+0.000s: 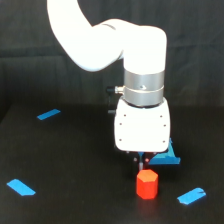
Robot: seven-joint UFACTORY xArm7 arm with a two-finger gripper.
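Observation:
A red-orange hexagonal block [147, 184] stands on the black table just in front of my gripper [146, 163]. The white gripper body points down, and its dark fingertips are small and close to the block's top and back. Whether they touch or grip it is not clear. Behind the gripper, at its right, a blue object [168, 155] with a wide base lies on the table, partly hidden by the gripper body.
Flat blue strips mark the table: one at the back left [48, 114], one at the front left [20, 187] and one at the front right [191, 196]. The table's left and middle are otherwise bare. A dark curtain [40, 60] hangs behind.

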